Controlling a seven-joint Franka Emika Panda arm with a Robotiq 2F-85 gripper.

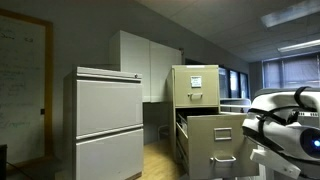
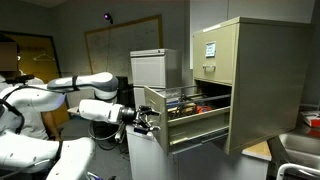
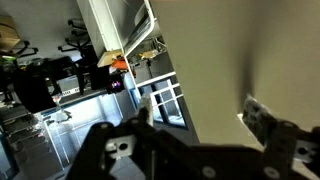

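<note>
A tan filing cabinet (image 2: 265, 85) stands with one drawer pulled well out. The drawer's front panel (image 1: 214, 146) carries a metal handle (image 1: 223, 160), and items (image 2: 185, 105) lie inside the drawer. Beside the drawer front, on its outer side, is my gripper (image 2: 151, 117). In the wrist view the gripper is open, its two fingers well apart, and a broad tan surface (image 3: 225, 60) fills much of the picture behind them. Whether a fingertip touches that surface, I cannot tell. The arm (image 1: 285, 125) reaches in from the right in exterior view 1.
The cabinet's upper drawer (image 1: 196, 83) is closed. A white cabinet (image 1: 108, 125) stands farther left, with wall cupboards (image 1: 145, 60) above and behind. A metal sink (image 2: 300, 155) is at the lower right of exterior view 2. A wooden countertop shows between the cabinets.
</note>
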